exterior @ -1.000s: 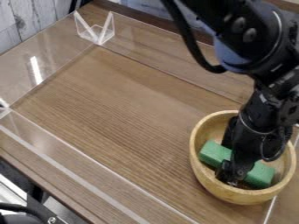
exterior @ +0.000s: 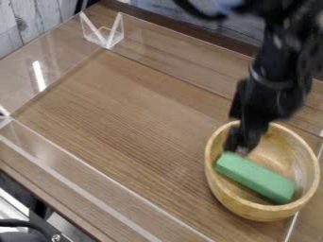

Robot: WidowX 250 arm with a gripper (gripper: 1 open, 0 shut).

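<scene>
A light wooden bowl (exterior: pixel 221 198) stands at the lower right of the camera view with a green oblong block (exterior: pixel 258 178) lying in it, slanting across its front part. My dark gripper (exterior: pixel 263 112) is motion-blurred above the bowl's back part, its several fingers pointing down, apart from the block. Whether it is open or shut cannot be made out.
The wooden table (exterior: pixel 108 118) is clear across the middle and left. A small clear plastic object (exterior: pixel 104 30) is at the back left. The table's edge runs along the lower left.
My gripper has risen up and back out of the bowl, uncovering the green block, which remains inside.
</scene>
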